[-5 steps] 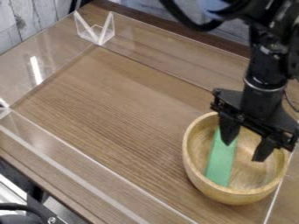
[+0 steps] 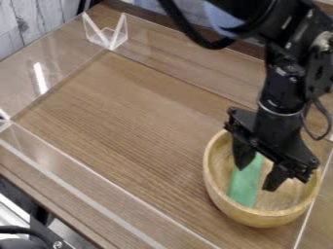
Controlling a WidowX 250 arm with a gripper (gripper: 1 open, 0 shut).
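A round wooden bowl (image 2: 291, 206) stands at the lower right of the table, holding an elongated green object (image 2: 242, 186). My black gripper (image 2: 260, 165) reaches down from the top right over the bowl, its fingertips low inside it, close to the green object's upper part. Whether the fingers touch the green object or have it between them I cannot tell.
The wooden table (image 2: 117, 126) is mostly bare to the left of the bowl. A clear wire-like holder (image 2: 108, 31) sits at the back left. The table's near left edge crosses the lower left.
The gripper has moved slightly left and down over the last second. The bowl looks unmoved.
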